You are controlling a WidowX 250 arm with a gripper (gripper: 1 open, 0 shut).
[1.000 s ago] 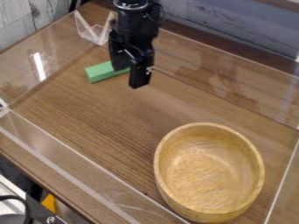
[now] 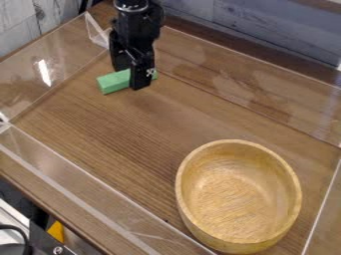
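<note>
My black gripper (image 2: 132,70) hangs at the top left of the table, fingers open, over and beside a green block (image 2: 115,84) lying on the wooden surface. The gripper partly hides the block's right end; whether the fingers touch it is unclear.
A large yellow bowl (image 2: 237,224) sits at the bottom right. Clear plastic lies at the upper left edge of the wooden table (image 2: 120,149). A wall runs along the back right. The middle and back right of the table are bare.
My gripper has moved left, from right of the green block to over its right part. The block and bowl look unmoved.
</note>
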